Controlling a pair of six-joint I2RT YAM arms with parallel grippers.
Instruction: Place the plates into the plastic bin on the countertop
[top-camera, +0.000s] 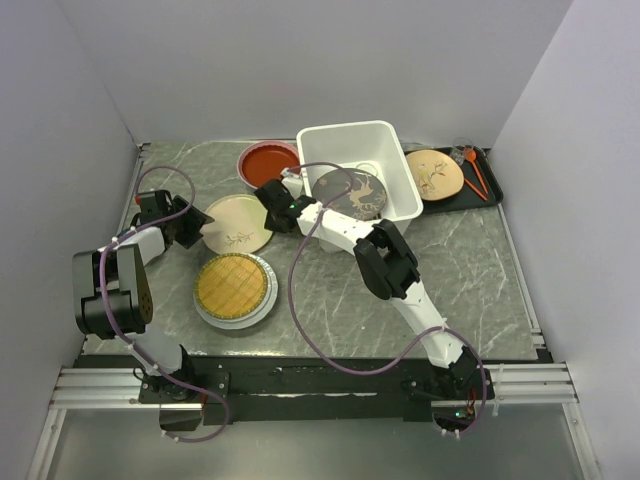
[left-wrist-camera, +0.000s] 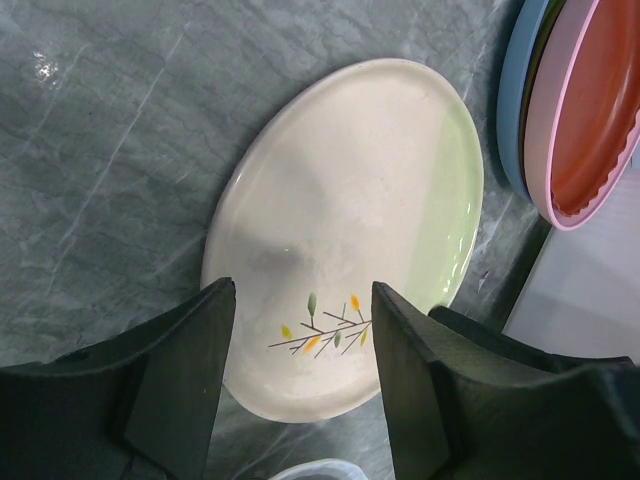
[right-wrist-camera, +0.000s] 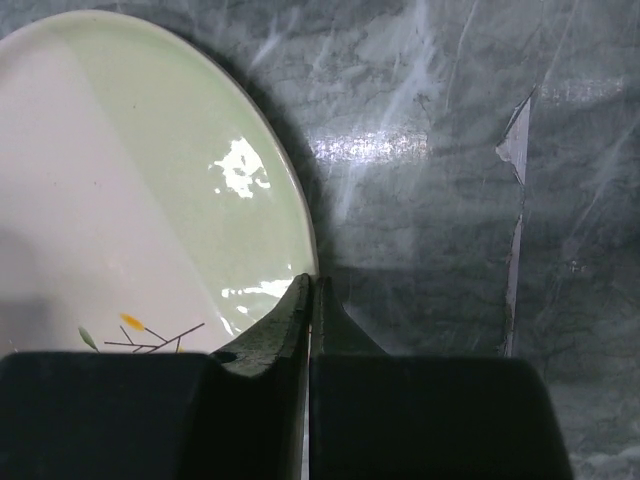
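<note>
A cream and pale-green plate (top-camera: 236, 222) with a branch design lies flat on the counter between the grippers. My left gripper is open over its left side, nothing between the fingers. My right gripper is shut, its tips at the plate's right rim; whether any rim sits between them is unclear. The white plastic bin (top-camera: 310, 140) stands to the right, holding a dark plate (top-camera: 365, 196) with a deer design. A pie-patterned plate (top-camera: 230, 285) rests on a silver one toward the front.
Stacked red and pink dishes (top-camera: 267, 162) stand behind the cream plate. A black tray (top-camera: 465, 198) at the back right holds a decorated plate (top-camera: 433, 174), orange utensils and a glass. The right front counter (top-camera: 470, 290) is clear.
</note>
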